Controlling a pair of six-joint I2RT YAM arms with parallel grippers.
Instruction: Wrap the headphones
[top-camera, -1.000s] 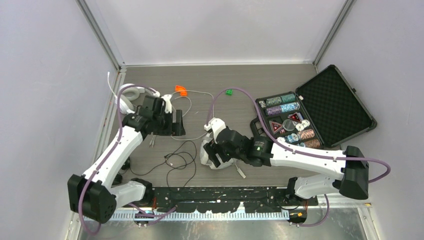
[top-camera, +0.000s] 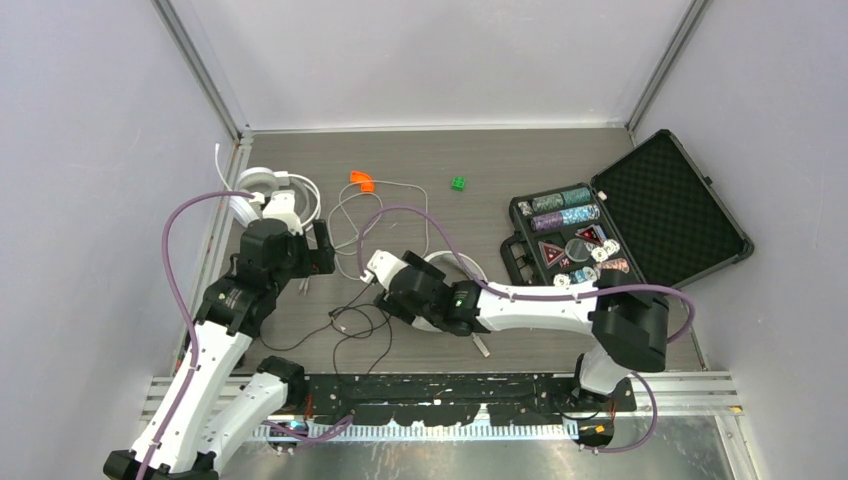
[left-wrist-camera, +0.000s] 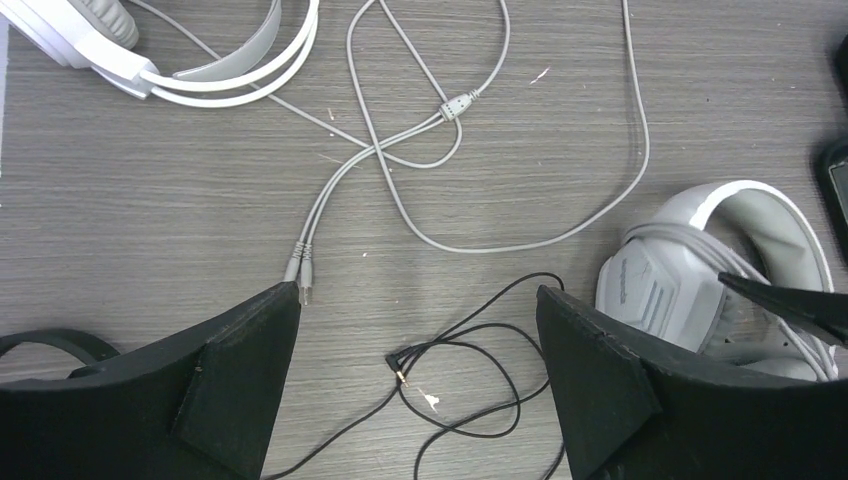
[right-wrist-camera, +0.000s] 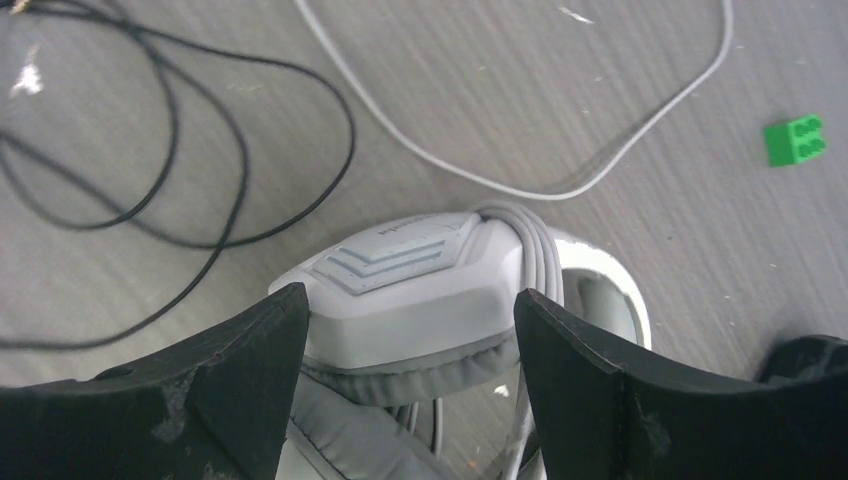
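Note:
White headphones (right-wrist-camera: 400, 290) lie folded on the table, several turns of grey cable (right-wrist-camera: 540, 245) wound around the band beside an ear cup. My right gripper is open over them, its fingers apart above the cup and cable; in the top view its arm hides most of them. A second white pair (left-wrist-camera: 215, 80) lies at the back left, partly behind my left arm in the top view. Loose grey cable (left-wrist-camera: 500, 248) loops across the table, ending in two plugs (left-wrist-camera: 300, 272). My left gripper is open with nothing between its fingers.
A thin black cable (top-camera: 350, 320) lies tangled between the arms, near the front. An orange piece (top-camera: 362, 181) and a green brick (top-camera: 458, 183) sit farther back. An open black case (top-camera: 520, 262) takes up the right side.
My left arm has swung left, uncovering more loose cable and covering part of the far headphones. The right gripper has moved left over the wound headphones and turned somewhat.

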